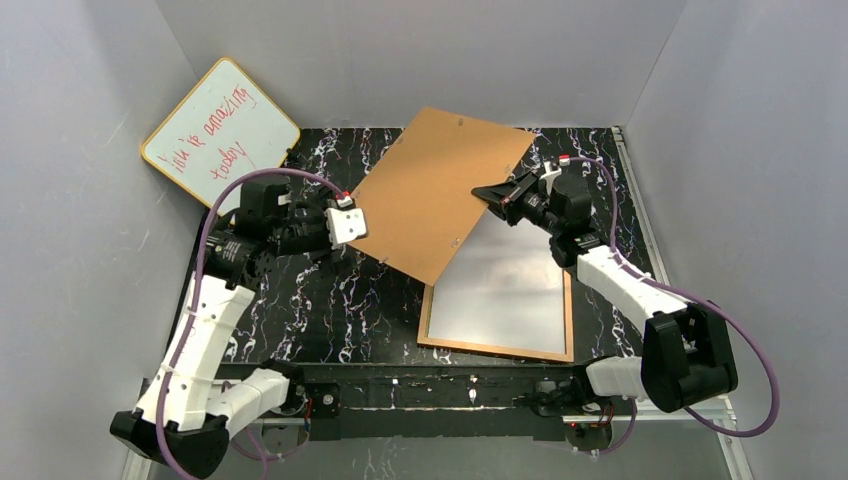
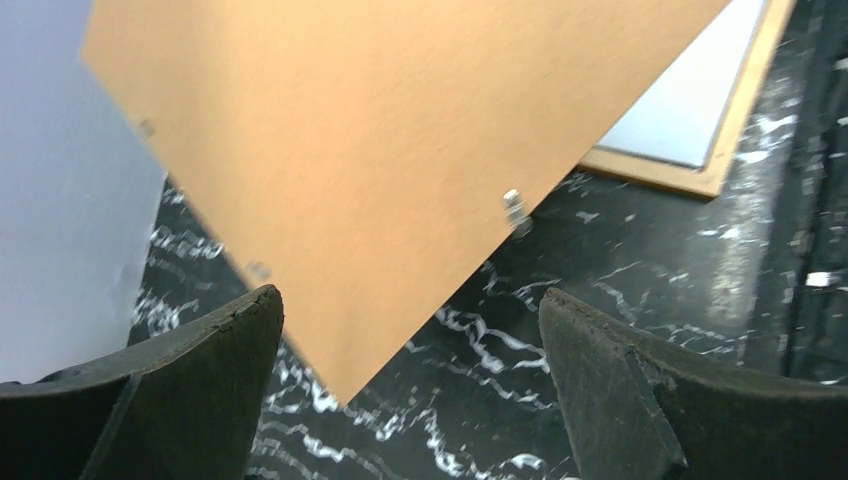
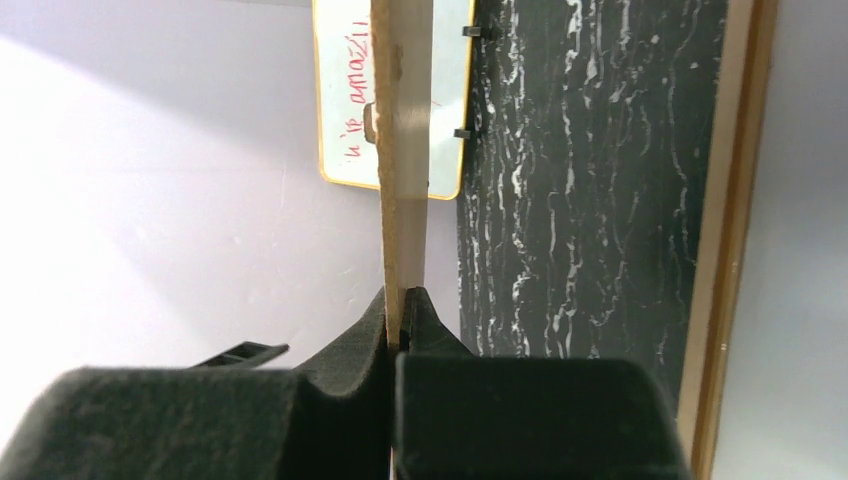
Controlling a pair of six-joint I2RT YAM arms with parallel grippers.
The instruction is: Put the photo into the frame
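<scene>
A brown backing board (image 1: 432,190) with small metal clips along its edges hangs tilted above the table. My right gripper (image 1: 480,192) is shut on its right edge; the right wrist view shows the board (image 3: 405,170) edge-on between the fingers. Under and right of it lies the wooden frame (image 1: 497,349), face flat on the table, with a pale sheet (image 1: 505,290) inside. My left gripper is open near the board's left corner; in the left wrist view that corner (image 2: 345,385) lies between the two fingers in view, without visible contact.
A whiteboard (image 1: 220,135) with red writing leans at the back left. Bare dark marble tabletop (image 1: 330,310) stretches left of the frame. Grey walls close in the sides and back.
</scene>
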